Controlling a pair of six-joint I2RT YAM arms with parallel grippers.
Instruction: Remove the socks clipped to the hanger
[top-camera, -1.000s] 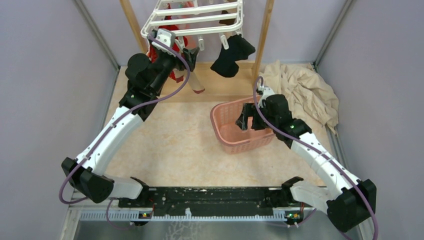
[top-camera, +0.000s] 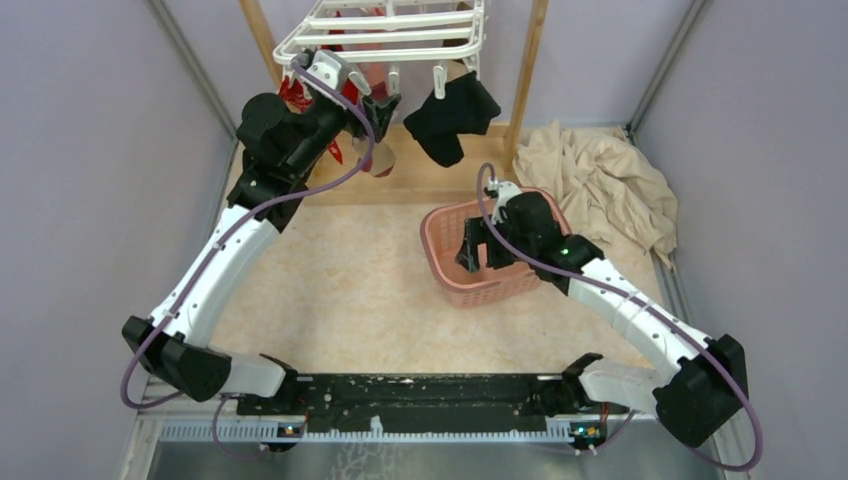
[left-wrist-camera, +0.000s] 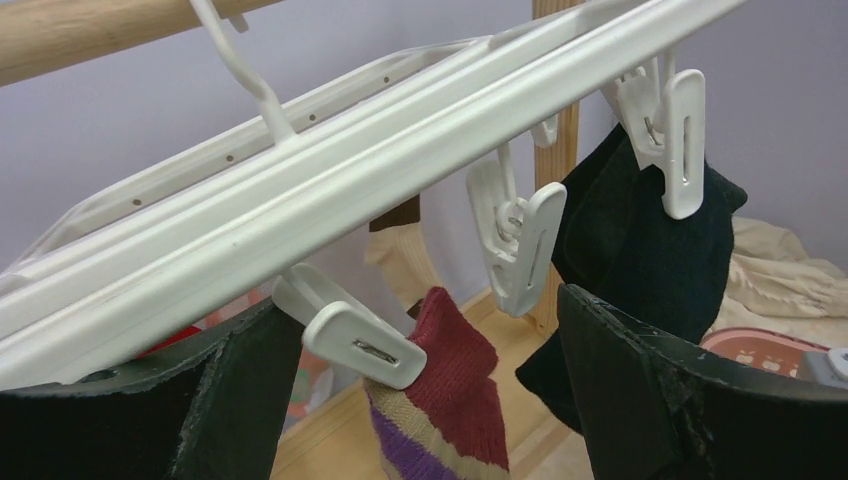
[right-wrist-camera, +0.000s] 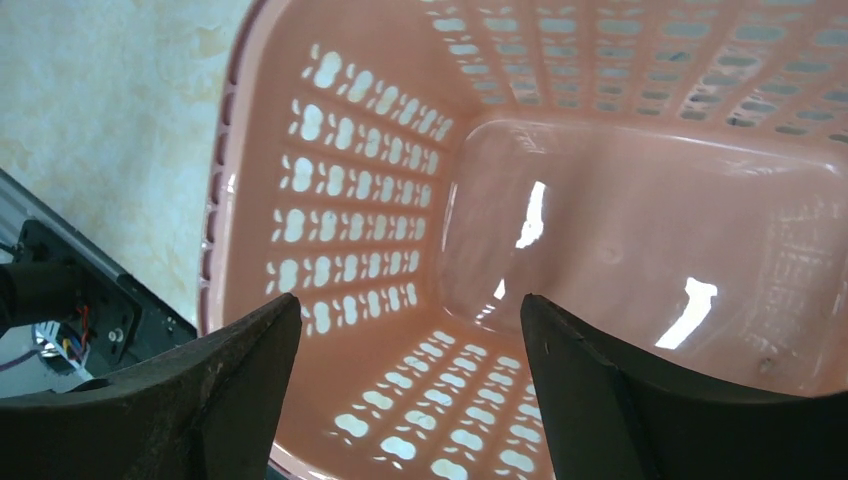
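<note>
A white clip hanger (top-camera: 385, 40) hangs at the top of the top view. In the left wrist view a white clip (left-wrist-camera: 365, 342) holds a striped maroon, cream and purple sock (left-wrist-camera: 455, 390). My left gripper is open, its fingers on either side of that sock, with neither seen to grip it. A black sock (left-wrist-camera: 690, 260) hangs from a clip farther right, and an empty clip (left-wrist-camera: 517, 240) is between the two. My right gripper (top-camera: 480, 245) is part open over the pink basket (right-wrist-camera: 250, 150), with nothing visible between its fingers.
Nothing lies on the visible basket floor. Wooden posts (top-camera: 528, 70) flank the hanger. Beige cloth (top-camera: 600, 185) is heaped at the back right. The table (top-camera: 330, 290) left of the basket is clear.
My left gripper went slightly left by the hanger, while the hanging socks and hanger shifted. The right gripper shifted left over the basket.
</note>
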